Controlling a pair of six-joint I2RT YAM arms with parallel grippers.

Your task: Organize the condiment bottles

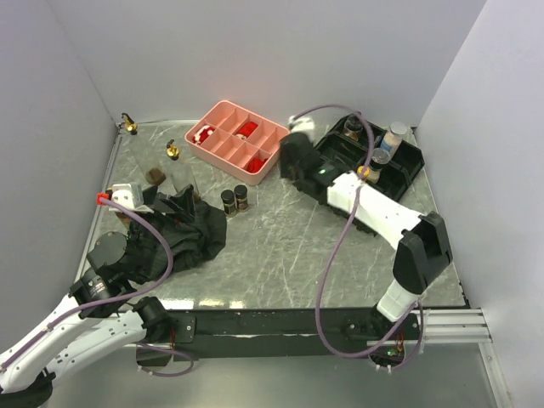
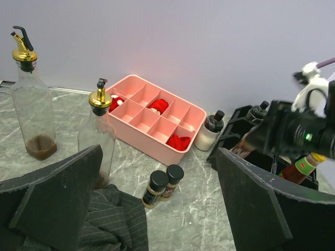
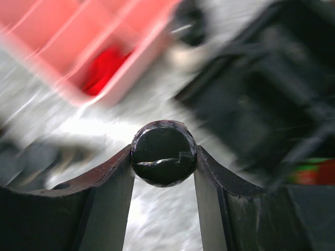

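Observation:
In the right wrist view my right gripper is shut on a black-capped bottle [image 3: 162,166]; in the top view it is blurred over the left edge of the black organizer [image 1: 399,183], which holds several bottles. My left gripper stands open over the dark cloth [image 2: 112,230]. Two small spice jars [image 1: 229,201] stand upright at the table's middle. A white bottle with black cap [image 2: 208,135] stands between the pink tray and the organizer. Two glass oil bottles [image 2: 34,115] with gold spouts stand at the left.
The pink compartment tray [image 1: 212,149] with red items sits at the back. The front middle of the marble table [image 1: 280,263] is clear. Walls border the back and sides.

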